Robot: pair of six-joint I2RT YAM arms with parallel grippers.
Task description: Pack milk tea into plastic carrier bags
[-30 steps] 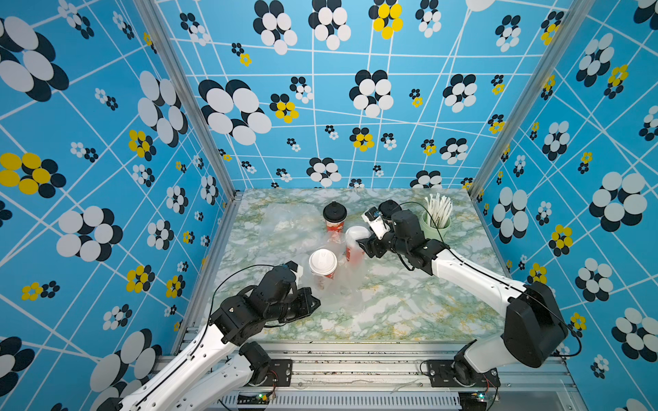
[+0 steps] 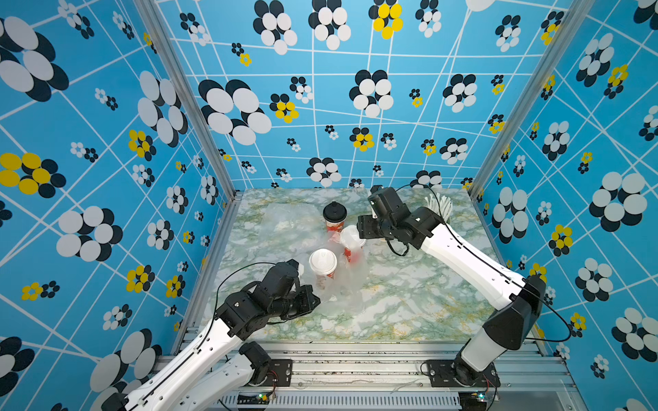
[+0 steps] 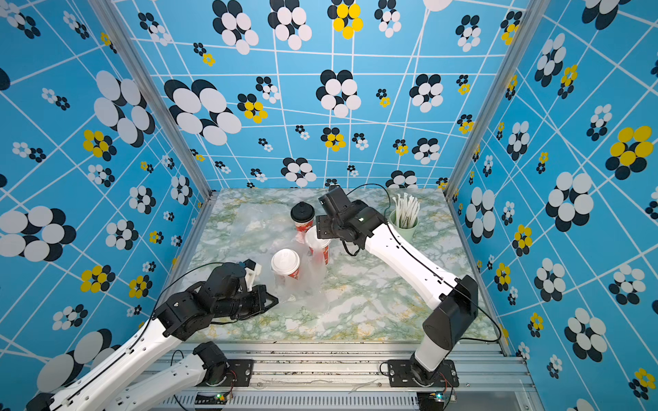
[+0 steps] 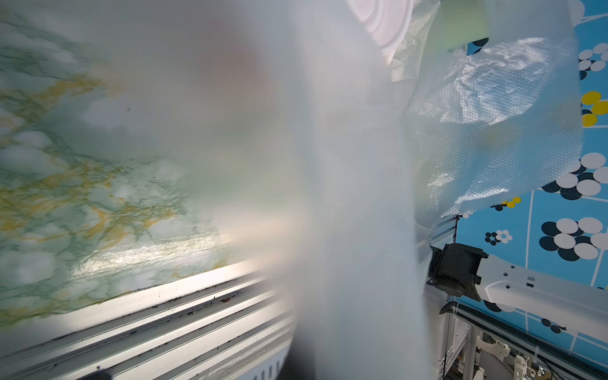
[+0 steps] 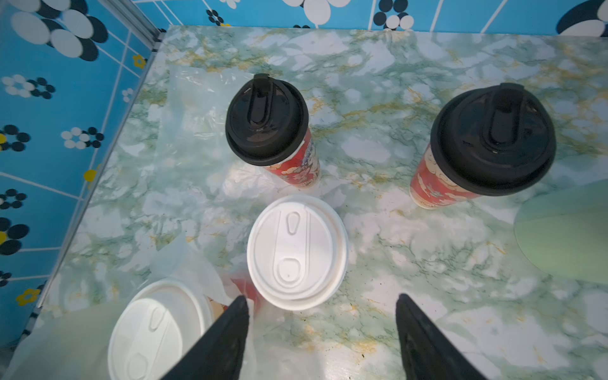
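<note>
A white-lidded cup (image 5: 155, 338) stands at the front with translucent carrier bag film (image 5: 76, 332) around it. Behind it is a second white-lidded cup (image 5: 297, 250); film overlaps its lower side, and I cannot tell whether it is inside the bag. My right gripper is open, its fingers apart on the near side of this second lid, nothing between them. My left gripper (image 2: 314, 300) is shut at the front left, beside the bag. Bag film (image 4: 361, 209) covers much of the left wrist view and hides the fingertips.
One black-lidded cup (image 5: 266, 123) stands behind the white lids, another (image 5: 494, 139) to the right. A green straw holder (image 3: 404, 229) is at the back right. Flat plastic film (image 5: 202, 107) lies at the back left. The marble table's (image 2: 418, 301) front right is clear.
My right gripper is now higher and turned, over the right side of the second white-lidded cup. That cup shifted slightly. The left arm stayed almost still.
</note>
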